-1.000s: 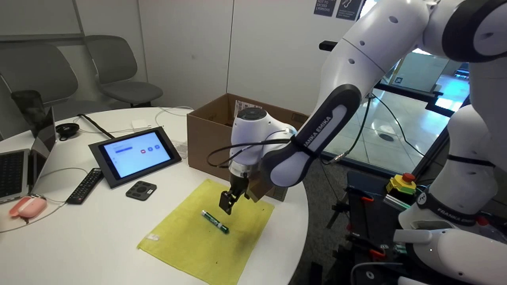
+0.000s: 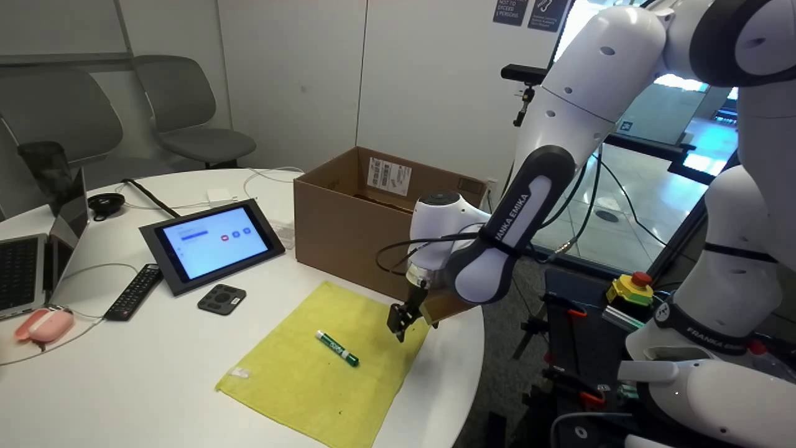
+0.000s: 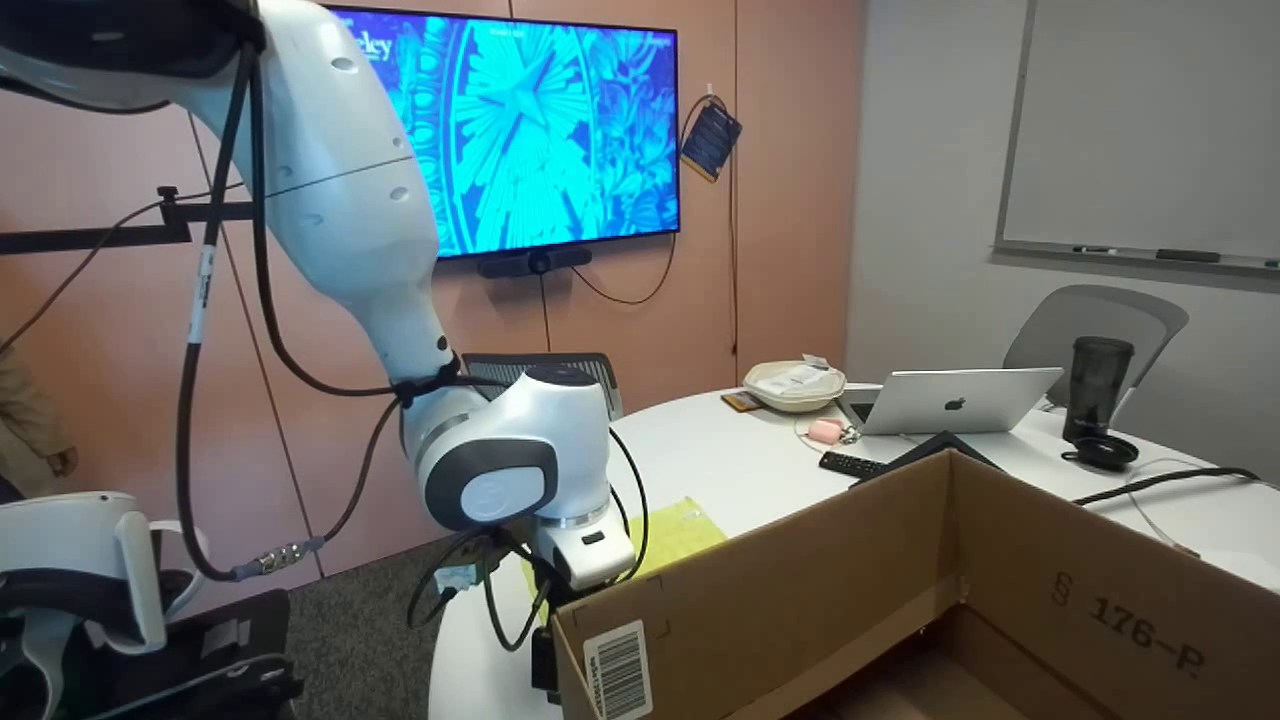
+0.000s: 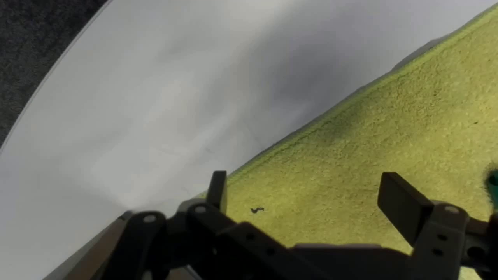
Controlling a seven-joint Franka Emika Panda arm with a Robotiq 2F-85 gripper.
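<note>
A green marker (image 2: 337,348) with a white label lies on the yellow cloth (image 2: 298,388) that is spread on the round white table. Above the cloth's right edge, to the right of the marker and apart from it, hangs my gripper (image 2: 400,333). In the wrist view the gripper stands open, with only cloth visible below the gap between its fingers. Just a green end of the marker (image 4: 493,184) shows there, at the right border beyond the right finger. The box hides the marker in exterior view 2.
An open cardboard box (image 2: 343,231) stands close behind the gripper. Left of the cloth are a tablet (image 2: 216,235), a black puck-like device (image 2: 221,298), a remote (image 2: 134,292) and a laptop (image 2: 30,269). Bare table (image 4: 140,107) borders the cloth, ending at a rounded edge.
My arm and gripper have shifted right and slightly away from the marker, toward the cloth's right edge. The marker and cloth lie where they were.
</note>
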